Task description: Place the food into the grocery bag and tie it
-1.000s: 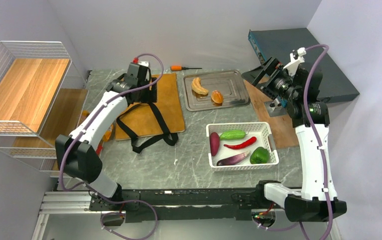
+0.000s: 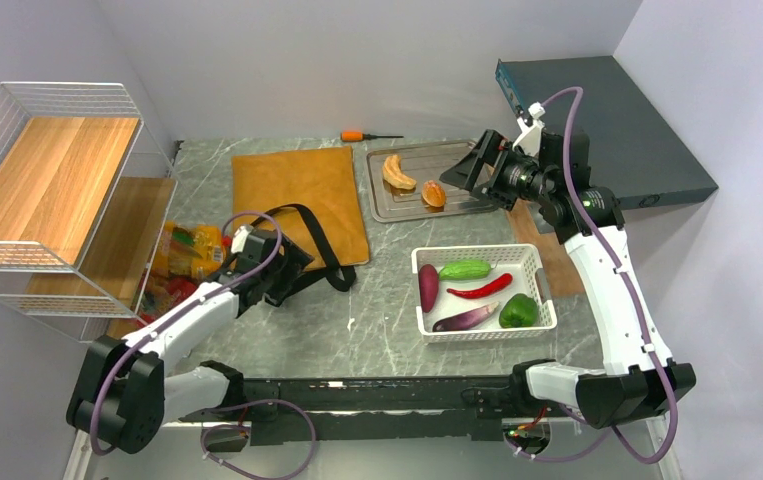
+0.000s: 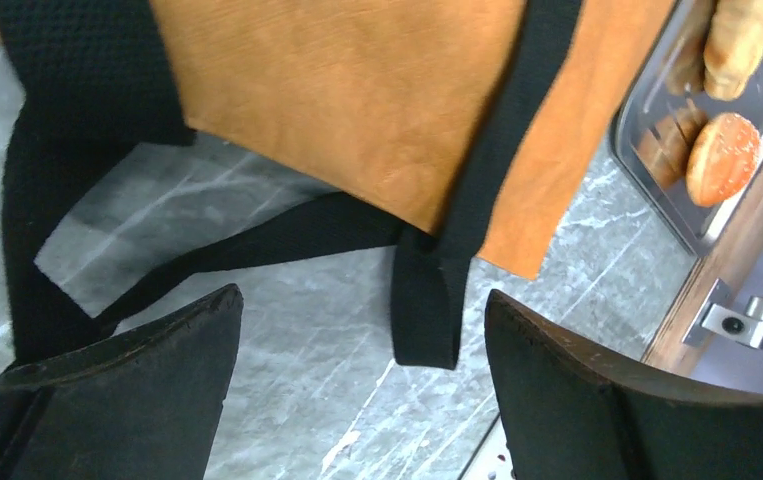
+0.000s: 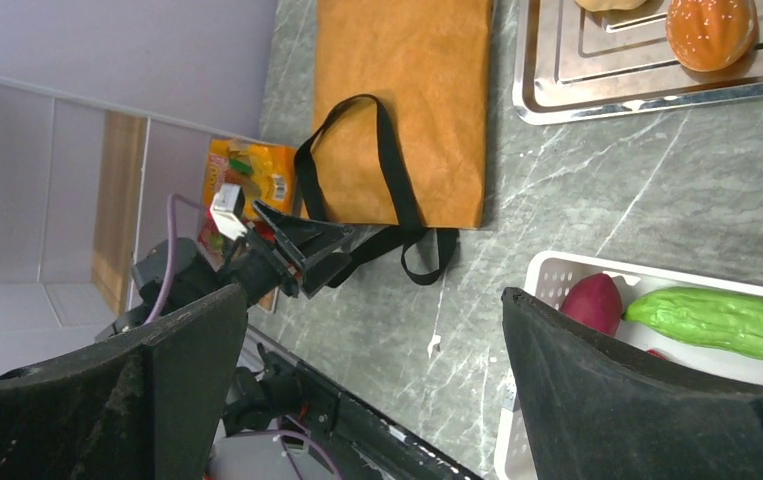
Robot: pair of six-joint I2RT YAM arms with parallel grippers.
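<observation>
An orange-tan grocery bag (image 2: 287,175) lies flat at the left of the counter, its black strap (image 2: 325,240) looped across the front and over the edge. Above the strap's front end is my left gripper, open and empty; the strap (image 3: 427,300) shows beyond its fingers. On the metal tray (image 2: 397,205) rest a croissant-like bread (image 2: 397,172) and a round bun (image 2: 434,194). My right gripper (image 2: 475,170), also open with nothing between its fingers, hovers over the tray's right end. From the right wrist, the bag (image 4: 407,110) and bun (image 4: 712,33) are visible.
A white basket (image 2: 487,335) at front right holds several vegetables. Packaged goods (image 2: 192,250) lie beside the wire shelf (image 2: 107,250) on the left. An orange screwdriver (image 2: 354,136) sits at the back. Front-middle counter is clear.
My left arm has swung from over the bag's back toward the front left, near the strap. The right gripper has moved left to the tray's right end. The bag and foods look unmoved.
</observation>
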